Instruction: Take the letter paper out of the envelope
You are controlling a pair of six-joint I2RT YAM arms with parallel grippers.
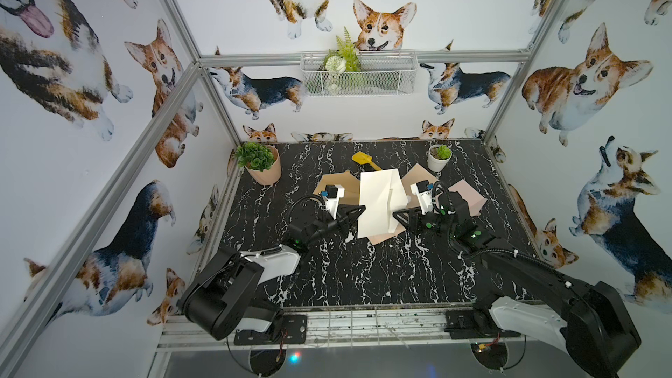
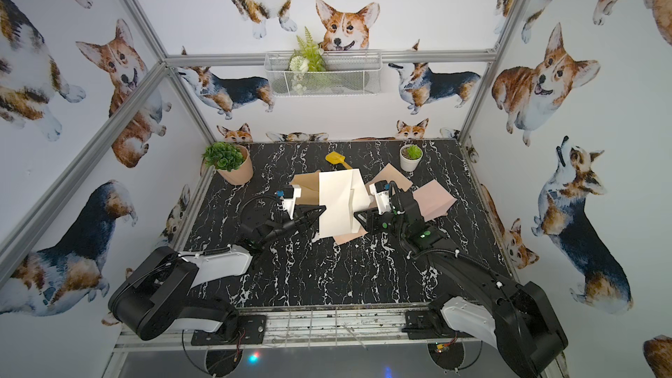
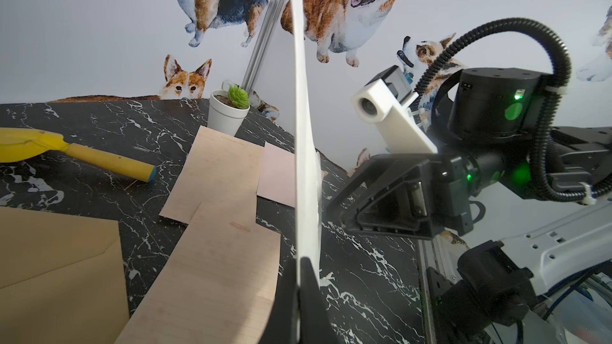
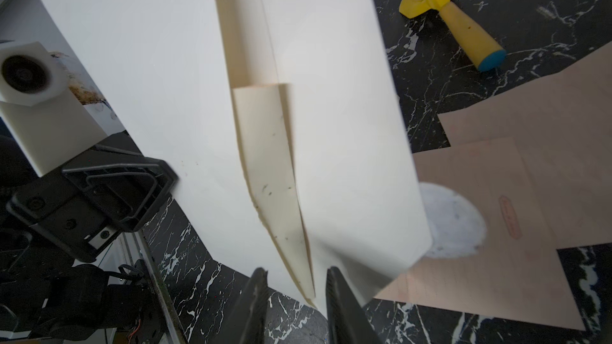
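A cream-white envelope (image 1: 376, 199) is held up over the middle of the table. Its left edge is pinched by my left gripper; in the left wrist view the envelope appears almost edge-on. From the right wrist view its face shows an opening between two white panels, with a narrow cream strip (image 4: 264, 159) inside, which may be the letter paper. My right gripper is part open at the envelope's lower end. The strip's tapered lower end lies between its fingers in view; I cannot tell whether they touch it.
Brown envelopes (image 1: 339, 183) and pinkish ones (image 1: 470, 197) lie behind and under the held envelope. A yellow toy tool (image 1: 364, 160) and two potted plants stand farther back. The front of the table is clear.
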